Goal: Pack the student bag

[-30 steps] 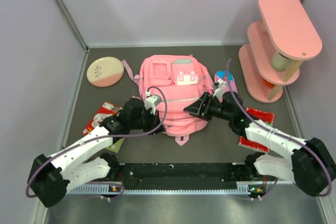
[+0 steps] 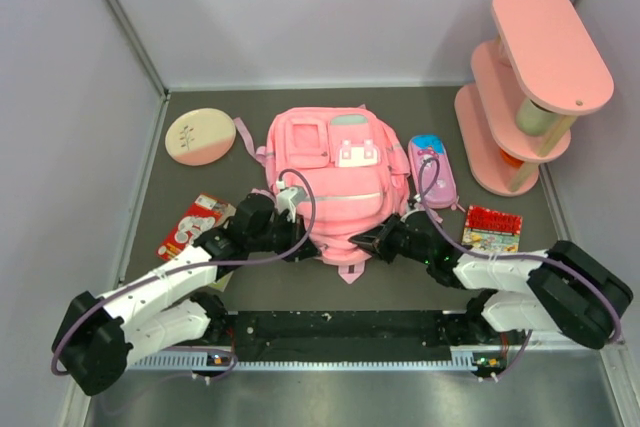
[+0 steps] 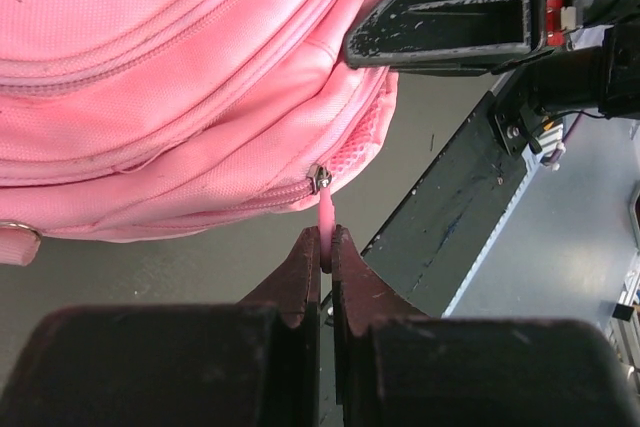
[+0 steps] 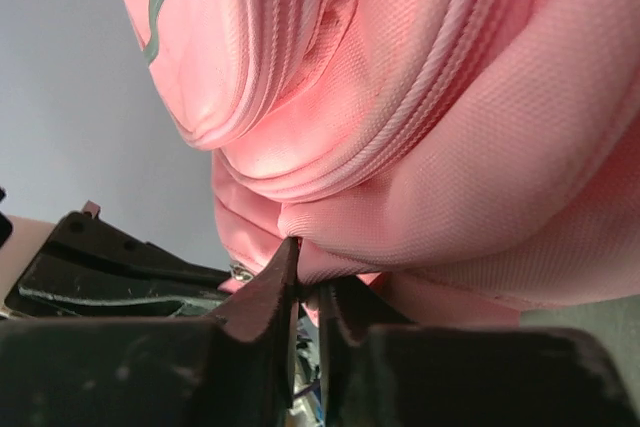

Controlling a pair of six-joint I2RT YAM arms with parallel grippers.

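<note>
The pink backpack [image 2: 330,157] lies on the dark table, front pockets up. At its bottom left my left gripper [image 2: 310,247] is shut on a zipper pull [image 3: 326,212], with the zipper running along the bag's edge in the left wrist view. My right gripper is at the bag's lower right side, pressed against folds of pink fabric, fingers partly apart; whether any fabric lies between the fingers is unclear.
A pink pencil case [image 2: 432,172] lies right of the bag, colourful books [image 2: 195,219] at left and a red-edged one [image 2: 493,230] at right. A round board [image 2: 200,135] sits back left, a pink shelf [image 2: 545,47] back right.
My right gripper has moved down along the backpack's right side to its lower edge. My left gripper stays at the zipper with little movement.
</note>
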